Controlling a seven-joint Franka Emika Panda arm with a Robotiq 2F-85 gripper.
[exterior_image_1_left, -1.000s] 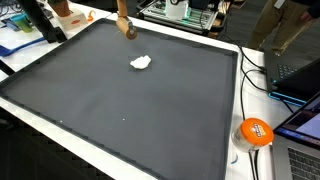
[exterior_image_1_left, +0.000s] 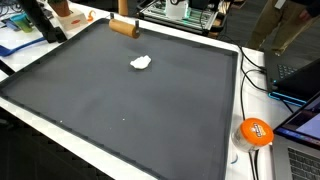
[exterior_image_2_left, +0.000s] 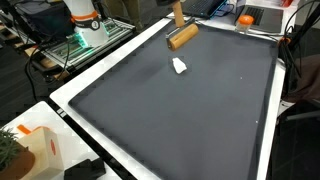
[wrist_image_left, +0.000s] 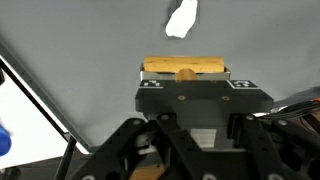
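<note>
A wooden T-shaped tool, a thick bar (exterior_image_2_left: 184, 37) with a handle (exterior_image_2_left: 178, 14) rising from it, is at the far side of the dark board. The same wooden bar (exterior_image_1_left: 124, 27) is near the board's back edge in exterior view 1. In the wrist view, my gripper is shut on the handle, with the wooden bar (wrist_image_left: 184, 64) just ahead. Whether the bar rests on the board or hangs slightly above it, I cannot tell. A small crumpled white piece (exterior_image_2_left: 179, 65) lies apart from the bar, nearer the board's middle.
Most of the dark grey board (exterior_image_1_left: 150, 105) is bare. An orange-topped round container (exterior_image_1_left: 253, 134) stands beyond its right edge, near a laptop (exterior_image_1_left: 300, 155). Cables run along that side. Orange and blue odds and ends lie past the left back corner.
The wooden bar has turned from nearly end-on to broadside since about a second ago. The white piece has stayed put.
</note>
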